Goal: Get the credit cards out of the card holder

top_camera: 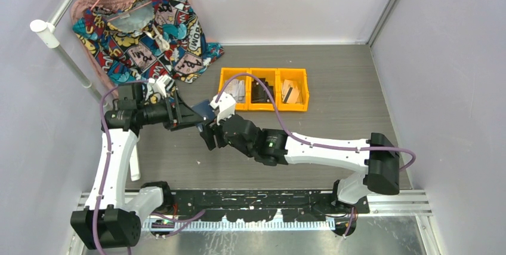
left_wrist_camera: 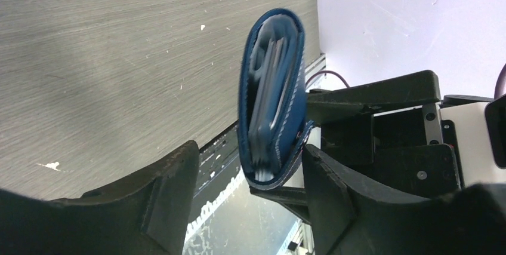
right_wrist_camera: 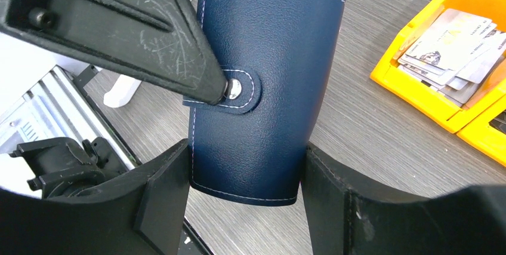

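Note:
A navy leather card holder (top_camera: 203,112) is held up at the centre-left. My right gripper is shut on its lower end; in the right wrist view its snap strap (right_wrist_camera: 244,97) faces the camera. In the left wrist view the holder (left_wrist_camera: 286,123) shows its end, with card edges inside. My left gripper is part open around the holder's near end; in the right wrist view one of its fingers (right_wrist_camera: 173,52) reaches to the snap.
Three yellow bins (top_camera: 262,107) behind hold white cards, dark items and tan cards. Patterned clothes (top_camera: 149,40) hang at the back left. The floor to the right is clear.

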